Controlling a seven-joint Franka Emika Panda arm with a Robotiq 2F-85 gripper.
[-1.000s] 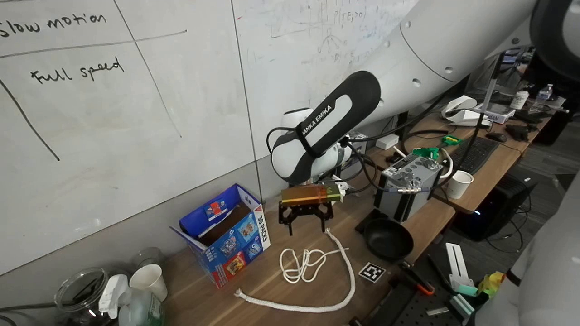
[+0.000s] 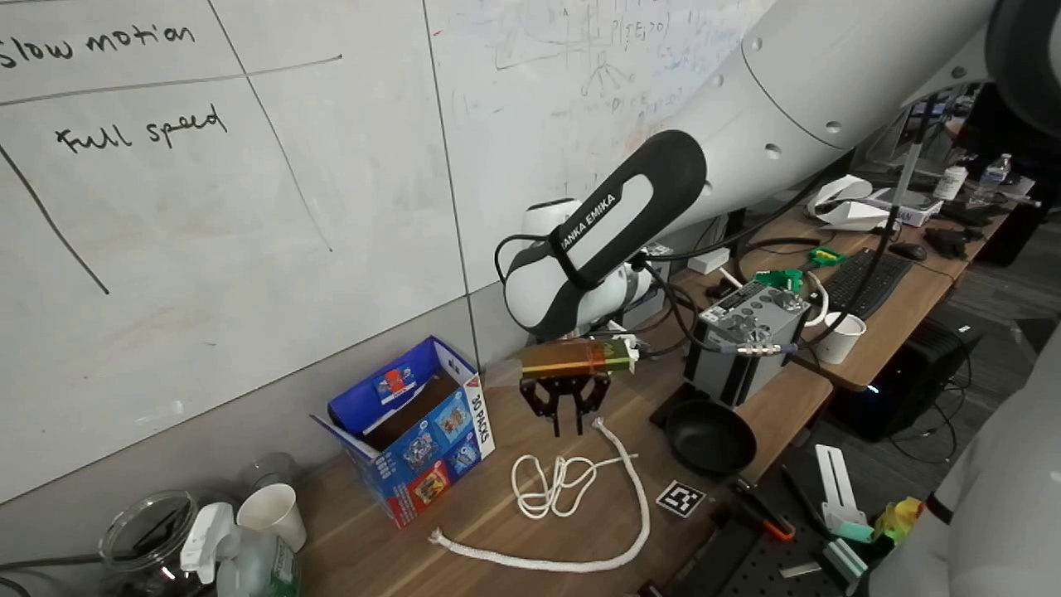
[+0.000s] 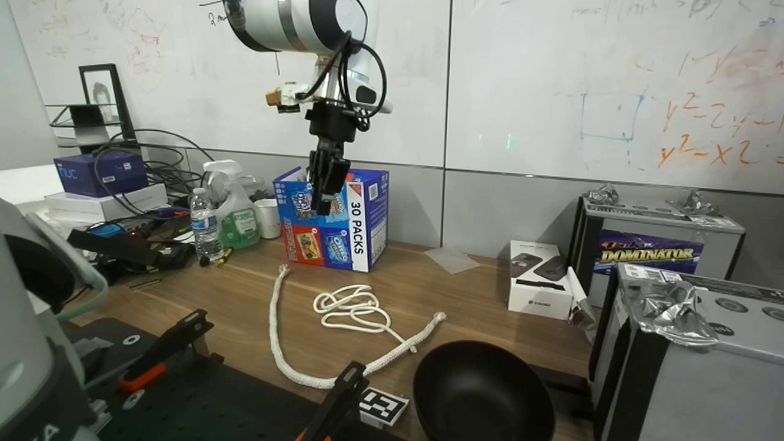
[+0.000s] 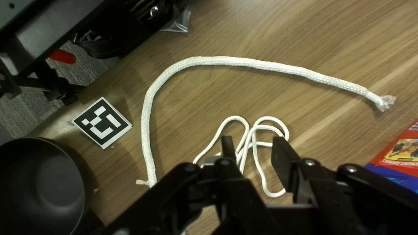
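My gripper [image 2: 568,434] hangs in the air above the table, its fingers part open with a gap and nothing between them. Beneath it in the wrist view, a thin white cord [image 4: 256,156] lies loosely looped on the wood, partly hidden by the fingers. Around the cord curves a thick white braided rope [image 4: 219,60], flat on the table with a frayed end. Both lie clear below the fingertips in exterior view 1. In exterior view 2 the gripper [image 3: 323,208] appears in front of the blue snack box [image 3: 371,220].
A black pan [image 2: 710,438] stands right of the rope, close to a printed marker [image 2: 680,498]. The open snack box [image 2: 423,453] is by the whiteboard, with a paper cup [image 2: 273,514] and spray bottle [image 2: 254,557] beyond. Grey equipment [image 3: 676,353] bounds the table's right side.
The gripper's fingers have drawn closer together, from wide apart to a narrower gap. The arm has shifted slightly right and down in exterior view 1. Rope and cord have not moved.
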